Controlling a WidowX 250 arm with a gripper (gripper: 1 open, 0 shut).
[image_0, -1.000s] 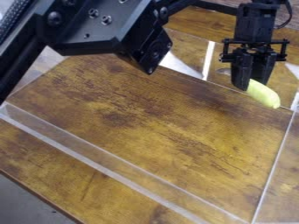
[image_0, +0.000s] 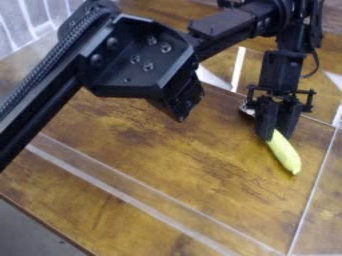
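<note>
My black gripper (image_0: 273, 126) is low over the right part of the wooden table, shut on a long pale yellow-green object (image_0: 286, 156), which slants from the fingers down toward the lower right. Its upper end is hidden by the fingers. Something small and silvery (image_0: 249, 106) shows just left of the gripper, partly hidden behind it.
The brown wooden table (image_0: 147, 180) is clear in the middle and front, with pale tape strips along the left and right. The black arm crosses the upper left of the view.
My gripper and the held yellow-green object have moved down in the view and slightly left, with the object now pointing more steeply downward. The arm has also shifted.
</note>
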